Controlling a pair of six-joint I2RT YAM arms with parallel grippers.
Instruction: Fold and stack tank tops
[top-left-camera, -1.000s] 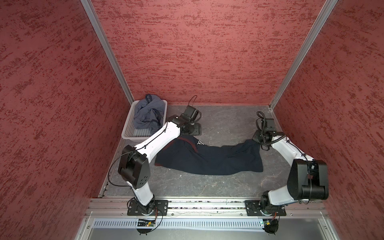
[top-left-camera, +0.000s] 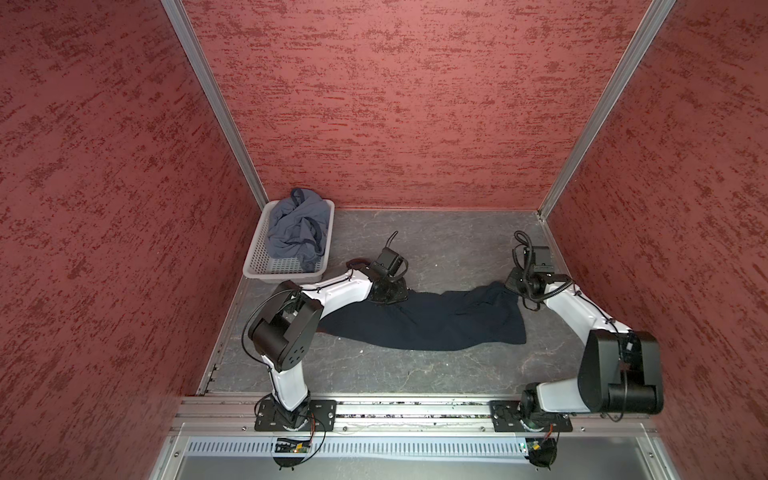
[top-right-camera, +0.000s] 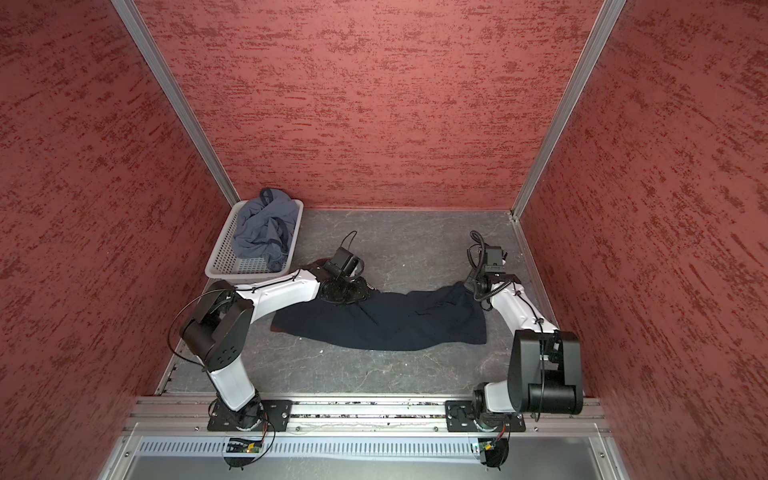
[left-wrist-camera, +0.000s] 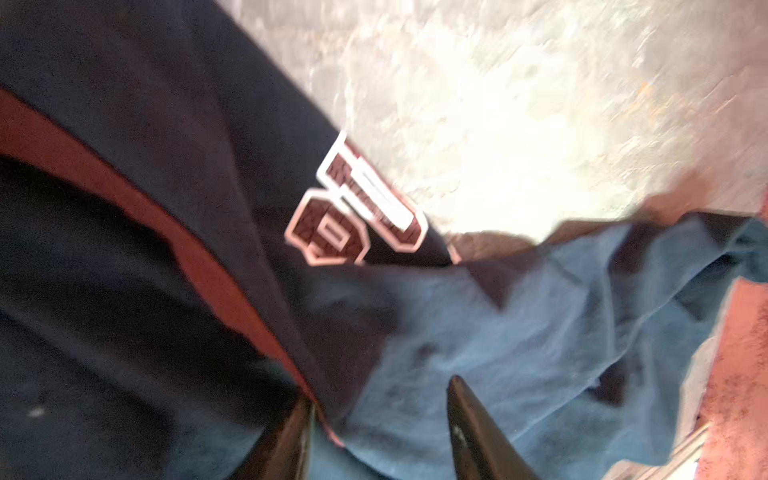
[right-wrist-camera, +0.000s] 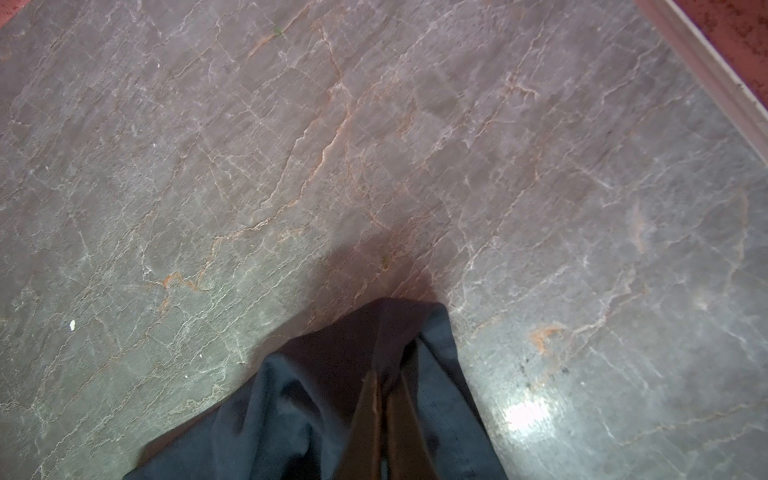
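Note:
A dark navy tank top (top-left-camera: 448, 324) with red trim lies lengthwise across the table, its hem end at the right. In the left wrist view my left gripper is part open over the cloth, and the red-edged border (left-wrist-camera: 216, 276) runs down to its left finger. A white-outlined print (left-wrist-camera: 352, 212) shows ahead of the fingers. My right gripper is shut at the far right corner of the tank top, with gathered cloth (right-wrist-camera: 400, 328) pinched at its fingertips. The left arm hides part of the garment's left end in both top views.
At the back left stands a white basket (top-left-camera: 254, 260) holding crumpled grey-blue cloth (top-left-camera: 300, 224). Bare grey table (top-left-camera: 456, 248) lies behind the tank top and along its front side.
My left gripper has come down, toward the front and slightly right, onto the tank top. The right gripper has lowered a little at the same corner. The garment looks nearly unmoved.

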